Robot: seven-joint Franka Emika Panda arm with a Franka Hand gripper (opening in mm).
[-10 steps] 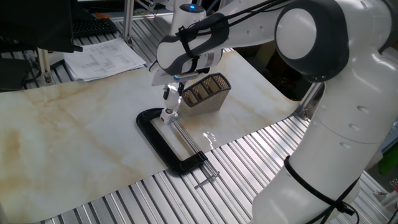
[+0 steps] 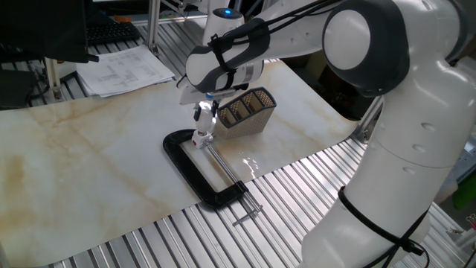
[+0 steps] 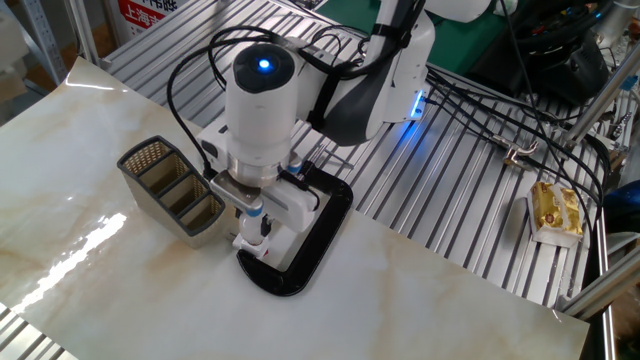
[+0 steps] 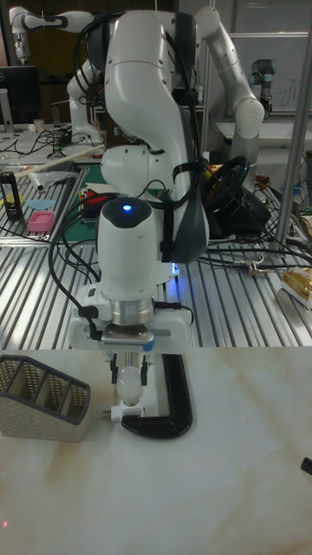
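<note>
A milky white light bulb (image 4: 131, 385) stands upright between the two dark fingers of my gripper (image 4: 131, 377), which is shut on it. The bulb's lower end is at a white socket (image 4: 129, 414); how far it sits inside cannot be made out. The socket lies against the end of a black C-clamp (image 2: 187, 167), which rests flat on the marbled sheet. In exterior view 2 the hand covers part of the clamp, and the bulb (image 3: 253, 230) shows just below the hand.
Close beside the gripper stands a beige mesh caddy (image 3: 172, 192) with open compartments. Papers (image 2: 123, 71) lie at the far edge. The clamp's screw bar (image 2: 223, 164) reaches over the slatted metal table (image 2: 160, 246). Much of the marbled sheet (image 2: 82, 179) is bare.
Over the last second the arm and hand have shifted down very slightly, with the bulb still between the fingers. Clamp and caddy are where they were about a second ago.
</note>
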